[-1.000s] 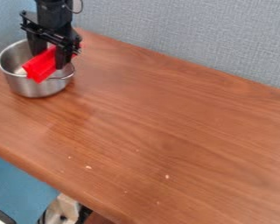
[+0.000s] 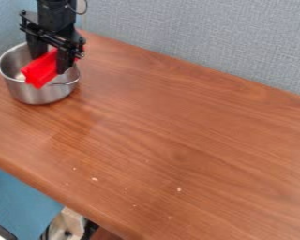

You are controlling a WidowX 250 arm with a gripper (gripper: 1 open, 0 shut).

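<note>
My gripper (image 2: pixel 50 58) hangs at the upper left of the camera view, shut on a red block (image 2: pixel 40 70). The block is tilted, held within the rim of a steel pot (image 2: pixel 40 93) at the table's left end. Whether it touches the pot's bottom cannot be seen.
The wooden table (image 2: pixel 178 141) is clear to the right of the pot, apart from a few small specks. A grey wall runs along the back, and the table's front edge runs diagonally at the lower left.
The gripper and red block have shifted very slightly to the left; otherwise the scene looks the same.
</note>
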